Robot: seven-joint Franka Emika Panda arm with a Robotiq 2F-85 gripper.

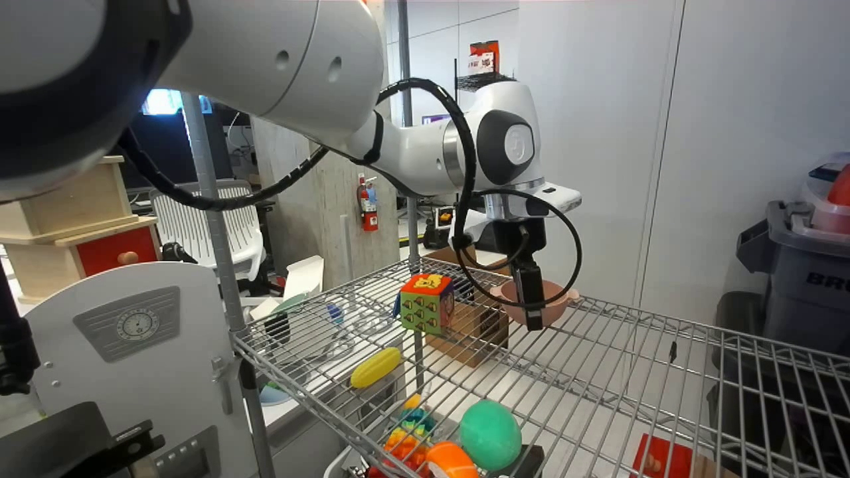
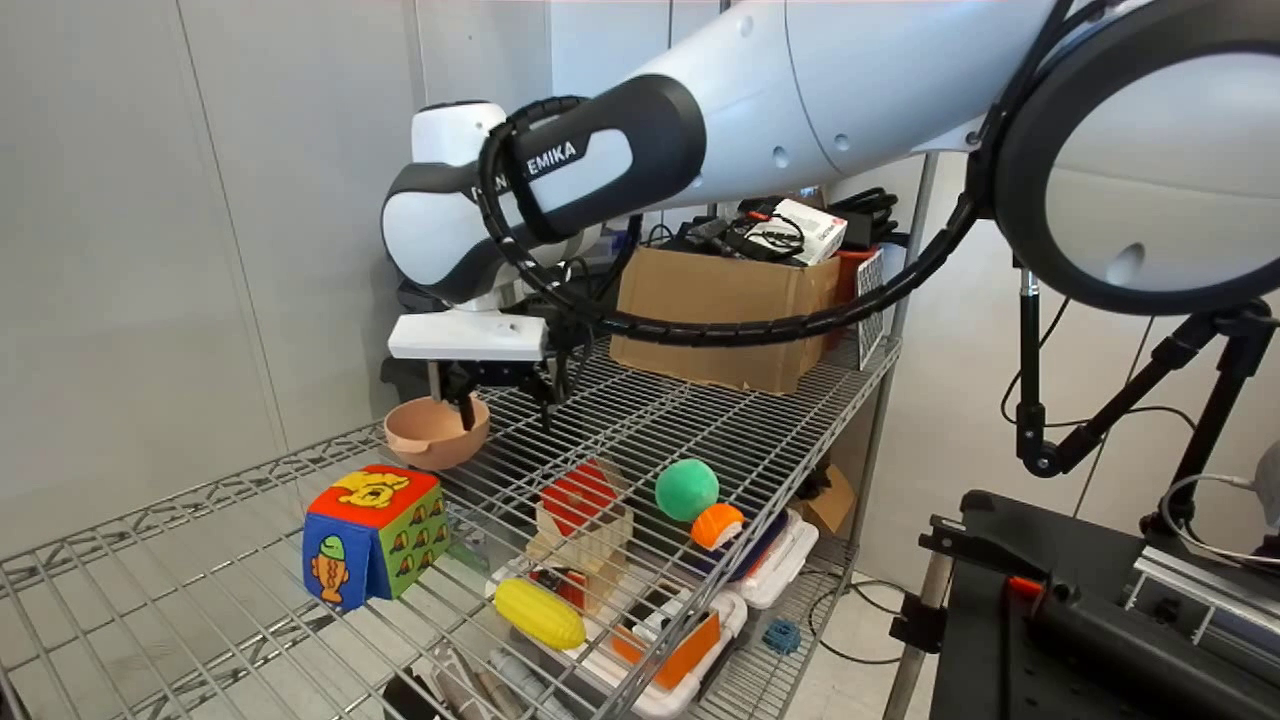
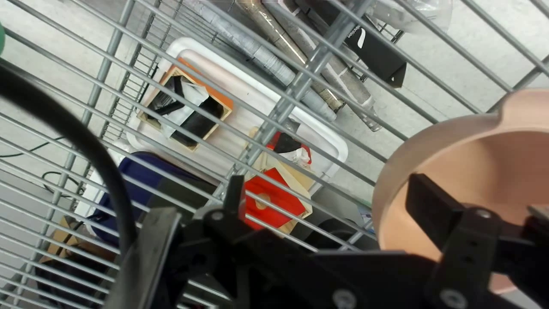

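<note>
My gripper hangs open over the wire shelf, beside a pink bowl near the shelf's back edge. In the wrist view, one finger overlaps the bowl's near rim, while the other finger is over bare wires outside it. The bowl's rim shows between them. From exterior view 1, the gripper partly covers the bowl. Whether the finger touches the rim, I cannot tell.
On the shelf are a soft picture cube, a yellow corn toy, a green ball and an orange toy. A cardboard box occupies the far end. Bare wires lie between the bowl and box.
</note>
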